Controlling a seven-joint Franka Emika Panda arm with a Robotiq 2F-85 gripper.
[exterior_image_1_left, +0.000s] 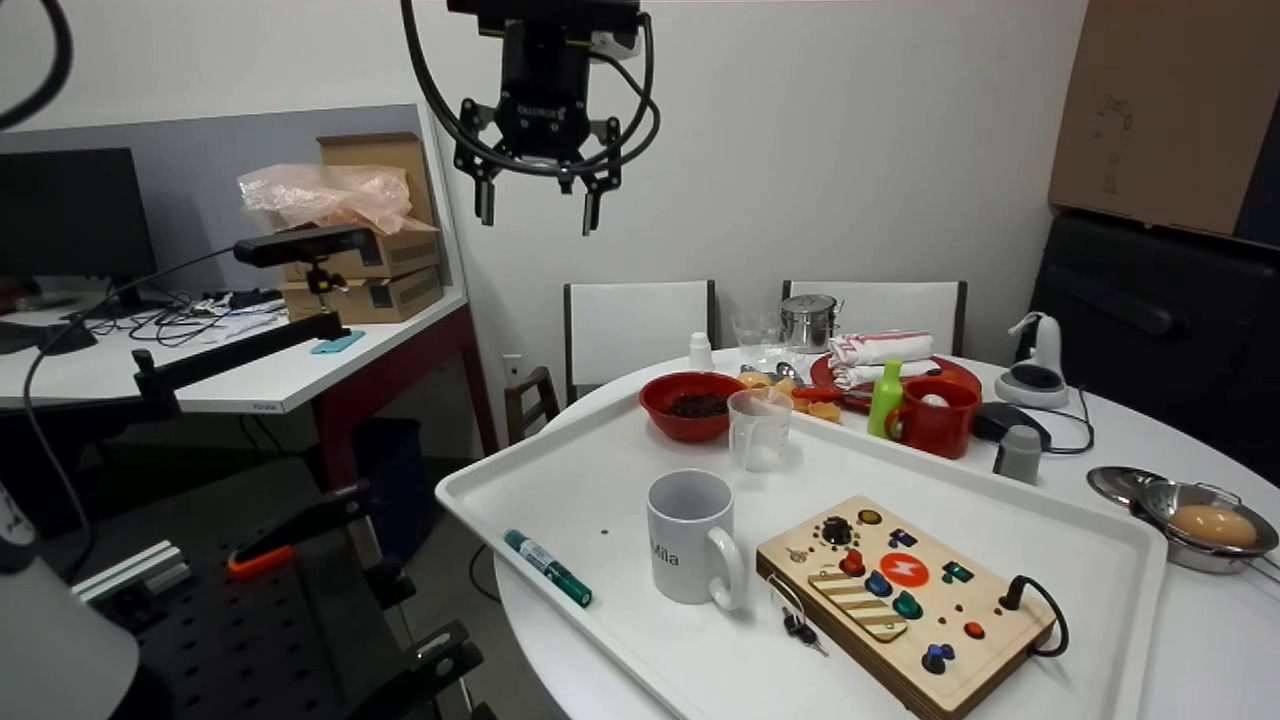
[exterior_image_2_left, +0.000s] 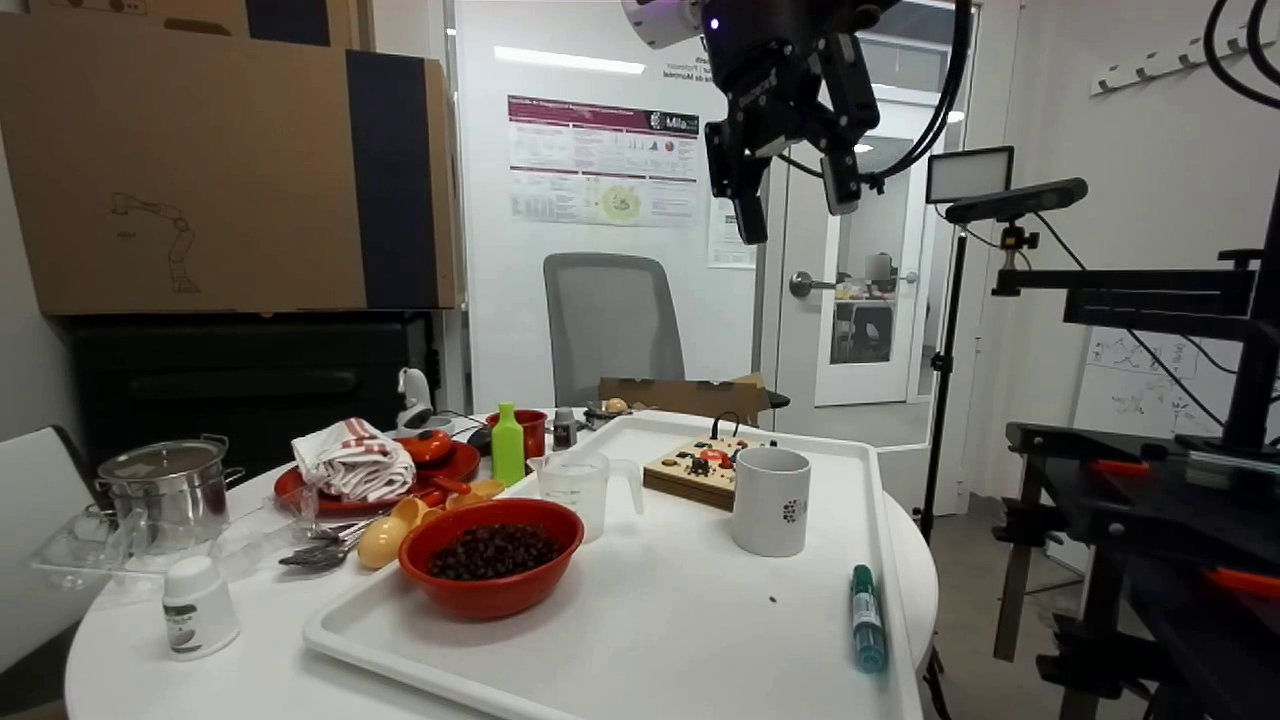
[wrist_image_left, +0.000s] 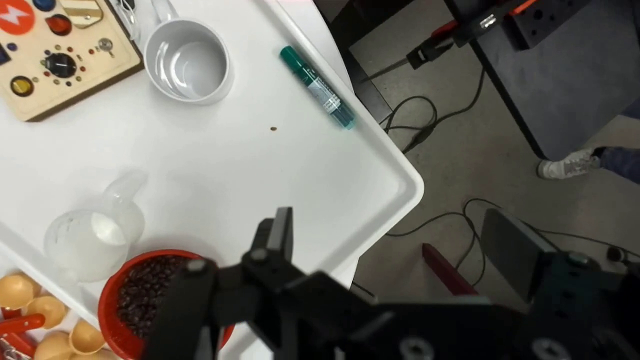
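High above the table my gripper hangs open, its two fingers spread and nothing between them. A white tray holds a grey-white mug, a green marker, a red bowl of dark beans, a clear measuring cup and a wooden board with knobs and switches. In the wrist view the mug stands upright and empty, and the marker lies along the tray's edge. The bowl is partly covered by my gripper there.
Behind the tray stand a green bottle, a red mug, a folded towel on a red plate and a steel pot. A pan holding an egg is at the far right. The tray's near corner is mostly clear.
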